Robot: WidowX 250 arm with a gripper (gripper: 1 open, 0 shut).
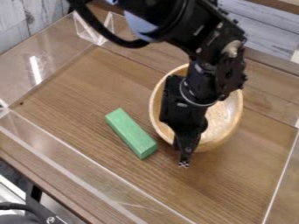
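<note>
My black gripper (184, 158) points down at the front rim of a pale wooden bowl (226, 122), its body over the bowl's interior. The fingers look shut; whether anything thin is between them is hidden. A green rectangular block (131, 132) lies on the wooden surface just left of the bowl, apart from my fingertips.
The wooden surface (82, 101) is otherwise clear to the left and front. Clear plastic edging runs along the left and right sides, and a white planked wall (268, 39) stands at the back.
</note>
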